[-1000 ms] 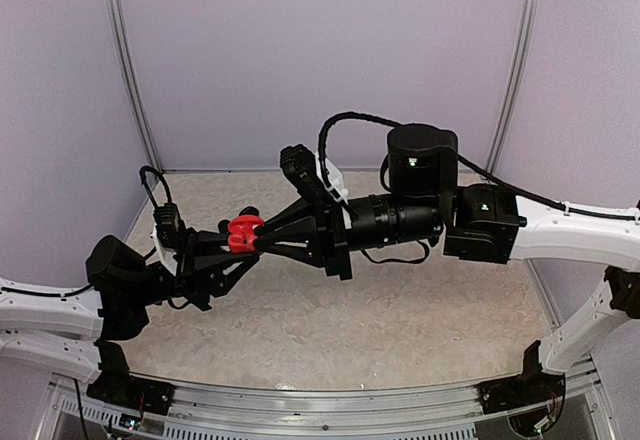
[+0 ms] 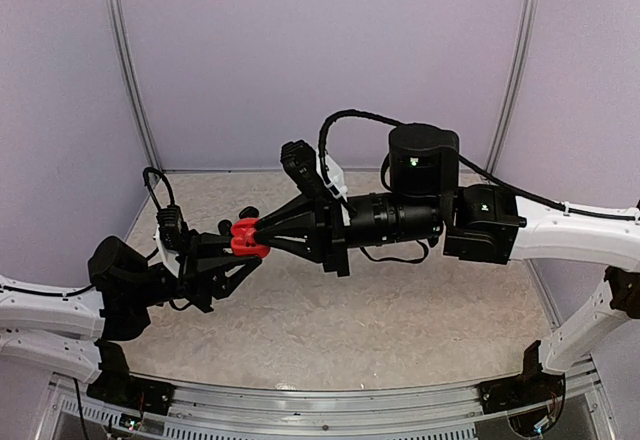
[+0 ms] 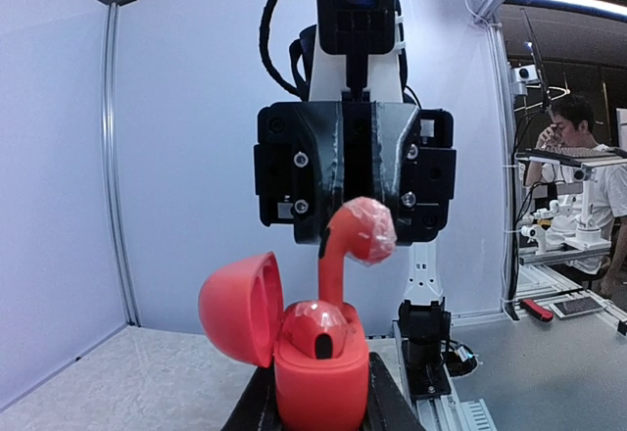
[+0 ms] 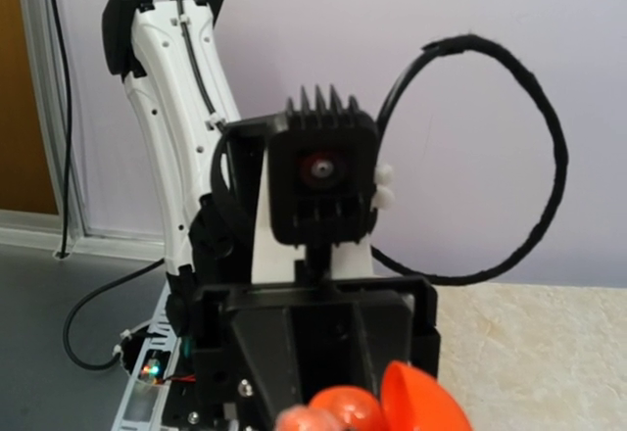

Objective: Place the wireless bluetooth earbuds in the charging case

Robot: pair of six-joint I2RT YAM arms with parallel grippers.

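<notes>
The red charging case [image 3: 321, 382] stands upright in the left wrist view, my left gripper [image 2: 232, 249] shut on its base. Its lid [image 3: 240, 309] hangs open to the left. One rounded earbud head [image 3: 312, 325] shows at the case opening. Above it is a second red earbud [image 3: 362, 227] with its stem down, at the tips of my right gripper [image 2: 262, 235], which is shut on it. That stem's lower end meets the case opening from behind; how deep it sits is hidden. From the right wrist, only tops of the earbud [image 4: 299, 418] and lid [image 4: 421, 402] show.
Both arms meet in the air over the left part of the beige tabletop [image 2: 350, 330]. The tabletop is bare except for small black objects behind my left gripper. Pale walls [image 2: 320, 70] enclose the back and sides, and a metal rail [image 2: 325, 405] runs along the front edge.
My left gripper and the case have shifted slightly right and toward the front, closer to the right fingertips. The right arm stands nearly still. Both grippers keep their hold.
</notes>
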